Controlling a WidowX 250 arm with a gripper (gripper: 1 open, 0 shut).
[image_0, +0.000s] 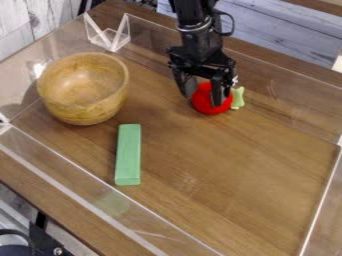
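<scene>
My black gripper (203, 75) is at the top centre, pointing down, its fingers open around a red round object (211, 100) and partly in front of it. A small pale yellow-green item (238, 98) lies just right of the red object. Whether the fingers touch the red object I cannot tell.
A wooden bowl (83, 85) sits at the left. A green block (128, 155) lies lengthwise at the lower left. A clear bracket-like piece (104, 35) is at the back left. The right and lower middle of the wooden table are free.
</scene>
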